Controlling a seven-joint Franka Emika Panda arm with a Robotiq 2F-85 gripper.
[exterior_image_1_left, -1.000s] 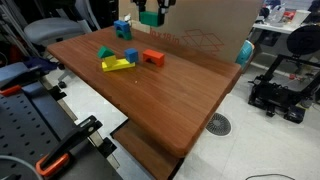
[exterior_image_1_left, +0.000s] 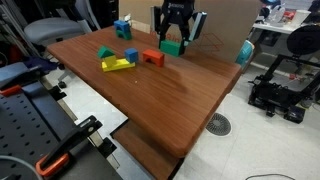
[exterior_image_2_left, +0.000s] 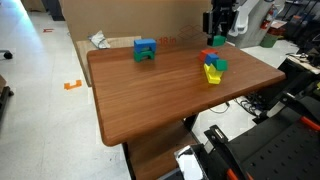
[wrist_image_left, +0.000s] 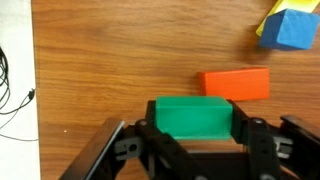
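A green block (wrist_image_left: 194, 118) is clasped in my gripper (exterior_image_1_left: 172, 47), whose fingers are shut on it. Seen from the wrist, the block fills the space between the fingertips and hides part of what lies under it. Just past it is a red block (wrist_image_left: 235, 83) lying on the wooden table. In exterior view 1 the red block (exterior_image_1_left: 154, 57) sits slightly left of and below the held block. Exterior view 2 shows the green block (exterior_image_2_left: 217, 39) above the tabletop at the far right, near the red block.
Beside the red block lie a blue block (exterior_image_1_left: 131, 54), a yellow piece (exterior_image_1_left: 119, 65) and a green triangular piece (exterior_image_1_left: 105, 51). Blue and green blocks (exterior_image_2_left: 145, 48) stand together elsewhere on the table. Bare tabletop (exterior_image_1_left: 185, 95) spreads toward the near right.
The gripper has carried the green block lower and to the right in exterior view 1, past the red block. The blocks on the table look unmoved.
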